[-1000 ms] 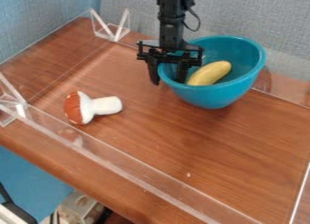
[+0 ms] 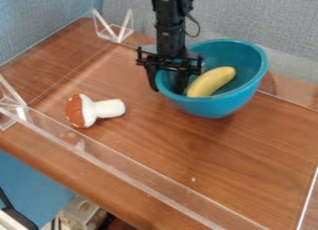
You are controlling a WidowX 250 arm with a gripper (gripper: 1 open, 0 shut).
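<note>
A teal bowl [image 2: 224, 101] sits at the back right of the wooden table [image 2: 187, 169], with a yellow banana [image 2: 211, 81] inside it. My black gripper [image 2: 166, 77] is at the bowl's left rim, reaching down over it; whether its fingers are open or hold the rim or something dark inside is unclear. A toy mushroom [image 2: 96, 109] with an orange cap and white stem lies on its side at the front left, apart from the gripper.
Clear plastic edging [image 2: 149, 183] runs along the front of the table, with clear brackets [image 2: 113, 27] at the left and back left. Walls stand at the back and left. The front right of the table is clear.
My gripper has shifted slightly left and down along the bowl's left rim. The bowl has moved slightly left; the mushroom is still.
</note>
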